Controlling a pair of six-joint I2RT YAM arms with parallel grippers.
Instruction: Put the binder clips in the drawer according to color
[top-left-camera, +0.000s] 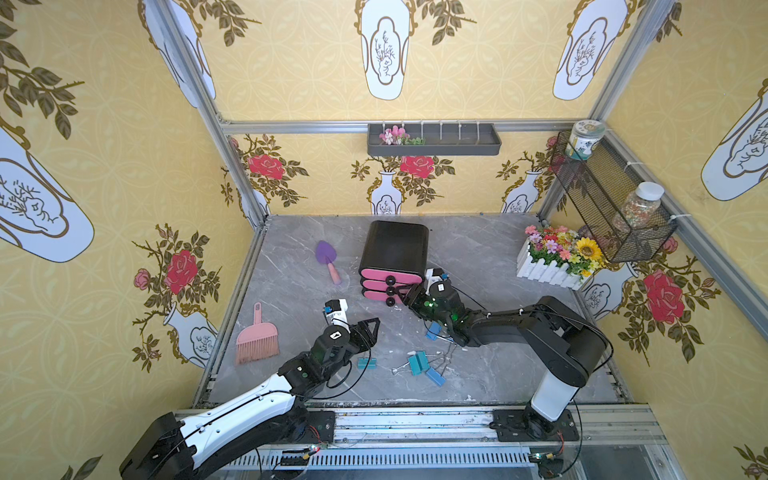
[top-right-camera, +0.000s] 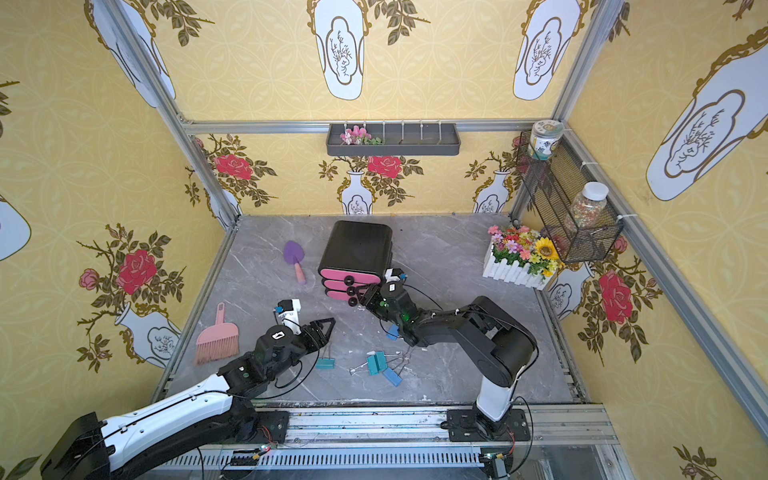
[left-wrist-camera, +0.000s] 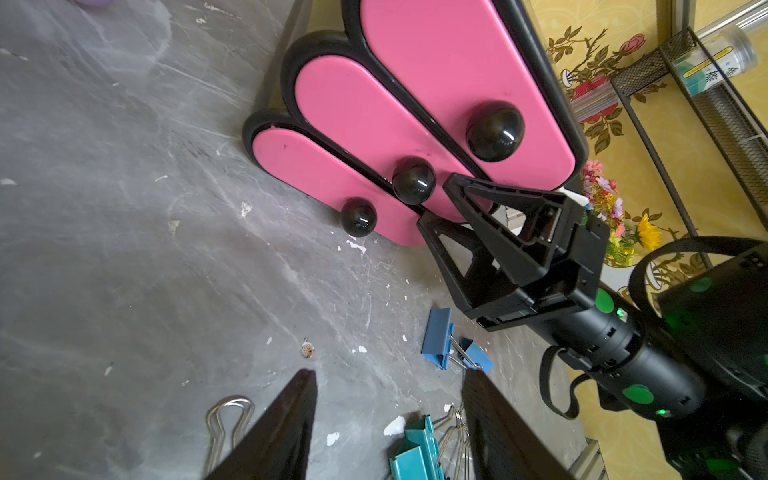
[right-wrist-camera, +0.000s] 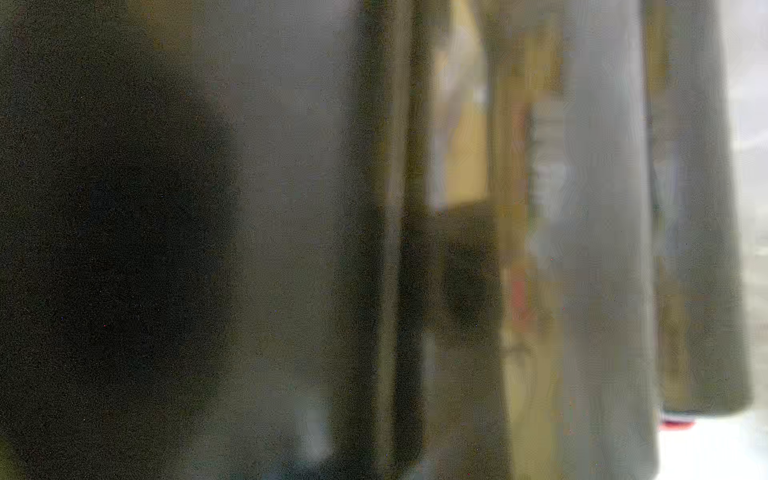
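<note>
Three pink-fronted drawers with black knobs sit in a black cabinet (top-left-camera: 395, 246), and none stands out from the others. My right gripper is beside the middle knob (left-wrist-camera: 413, 181), its fingers apart; no knob shows between them, but contact is unclear. The right wrist view is filled by blurred dark and grey surfaces. My left gripper (top-left-camera: 376, 329) hovers over the table left of the clips, open and empty. Teal clips (top-left-camera: 367, 363) (top-left-camera: 418, 363) and blue clips (top-left-camera: 435, 376) (top-left-camera: 433, 330) lie on the table. A clip's wire handle (left-wrist-camera: 228, 424) shows below my left gripper.
A purple trowel (top-left-camera: 326, 254) lies left of the cabinet, a pink brush (top-left-camera: 257, 340) at the left edge. A flower box (top-left-camera: 555, 264) and a wire basket (top-left-camera: 612, 196) occupy the right side. The table between cabinet and flower box is free.
</note>
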